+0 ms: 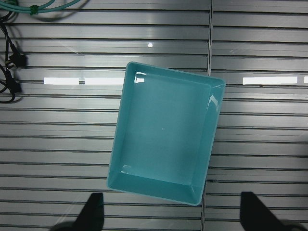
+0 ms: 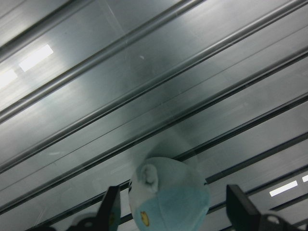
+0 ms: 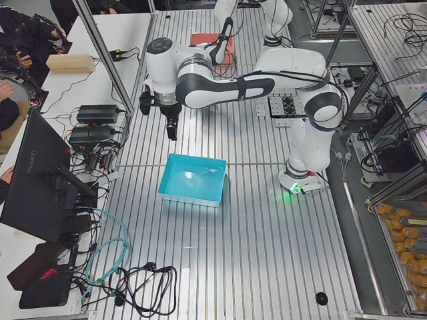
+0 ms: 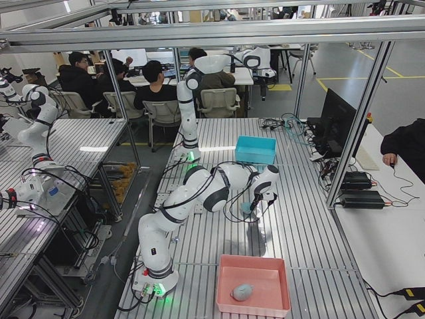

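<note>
A pale blue-and-white soft toy (image 2: 168,197) lies on the slatted table between the fingers of my open right gripper; whether they touch it is unclear. In the camera right view the toy (image 4: 246,207) is partly hidden by that arm. My left gripper hangs open and empty above the table, facing down toward a teal bin (image 1: 161,130). A pink bin (image 4: 252,266) at the near end in the camera right view holds a small greyish-blue object (image 4: 242,292).
Coiled black cables (image 3: 150,293) and a teal hose (image 3: 107,247) lie along one edge, near a monitor (image 3: 37,180). Aluminium posts (image 4: 356,133) and rails frame the table. Bare slats surround both bins.
</note>
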